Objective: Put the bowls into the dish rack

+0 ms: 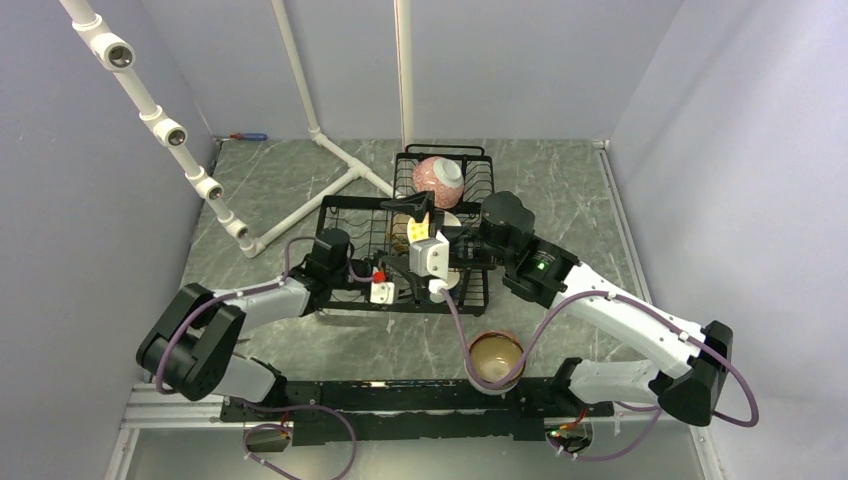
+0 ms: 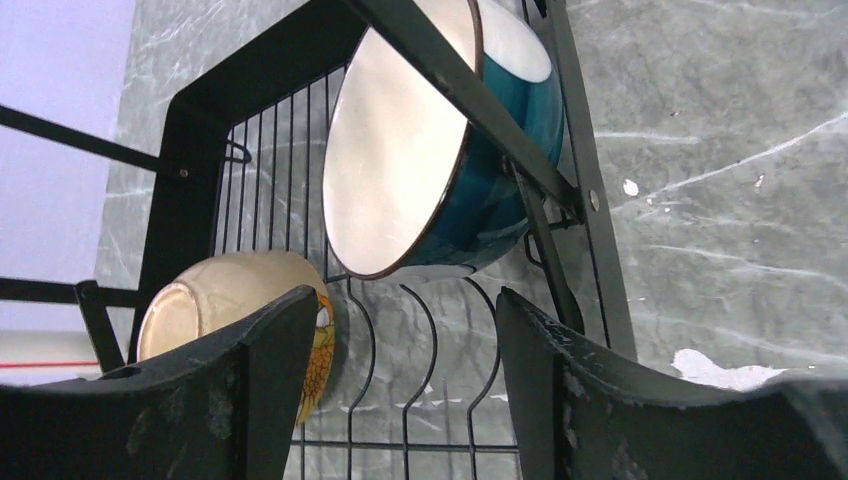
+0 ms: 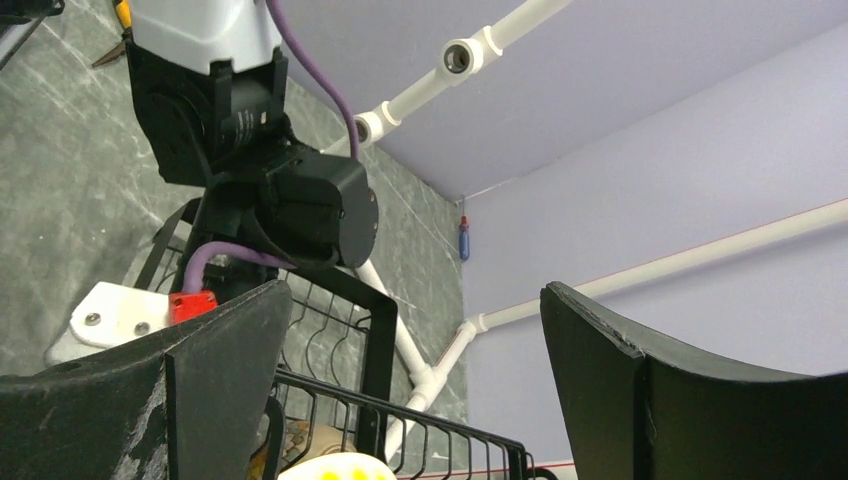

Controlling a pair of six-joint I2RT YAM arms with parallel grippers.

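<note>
The black dish rack (image 1: 345, 205) holds a pink bowl (image 1: 438, 178) at the back; in the left wrist view a teal bowl (image 2: 395, 150) stands on its side beside a beige mug-like piece (image 2: 225, 290). My left gripper is open just above the wires, facing the teal bowl, with nothing between its fingers. My right gripper hangs open over the rack's middle, partly hiding it in the top view. A brown bowl (image 1: 495, 360) sits outside the rack at the front right.
White pipes (image 1: 340, 150) run behind and left of the rack. A screwdriver (image 1: 249, 136) lies at the back left. Counter on the right is clear behind the right arm (image 1: 610, 315). Walls bound both sides.
</note>
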